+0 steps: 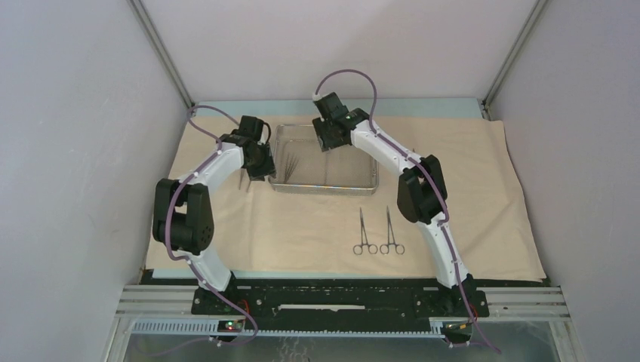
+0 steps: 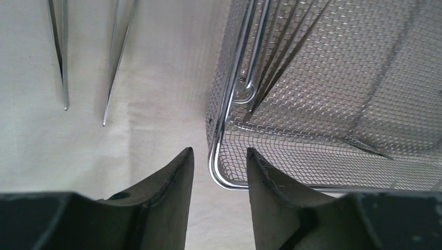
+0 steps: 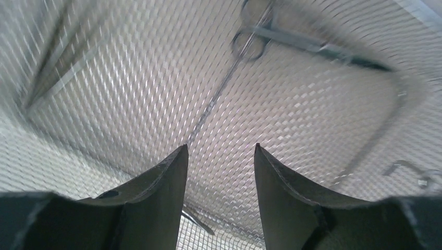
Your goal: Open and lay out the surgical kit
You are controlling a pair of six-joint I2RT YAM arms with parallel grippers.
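Note:
The wire-mesh basket [image 1: 324, 188] stands on the cloth with several slim metal instruments [image 1: 290, 167] along its left side. In the right wrist view, scissors-like handles [image 3: 253, 44] lie in the basket, with a thin dark line running down from them. My left gripper is open above the basket's near-left corner; the rim shows between its fingers, apparently untouched. Over the basket's interior, my right gripper is open and empty. Two tweezers-like instruments [image 2: 63, 62] lie on the cloth left of the basket.
Two ring-handled clamps [image 1: 364, 234] lie side by side in front of the basket. Beige cloth [image 1: 475, 211] is largely bare on the right and at front left [image 1: 241, 241]. The basket's raised walls border both grippers.

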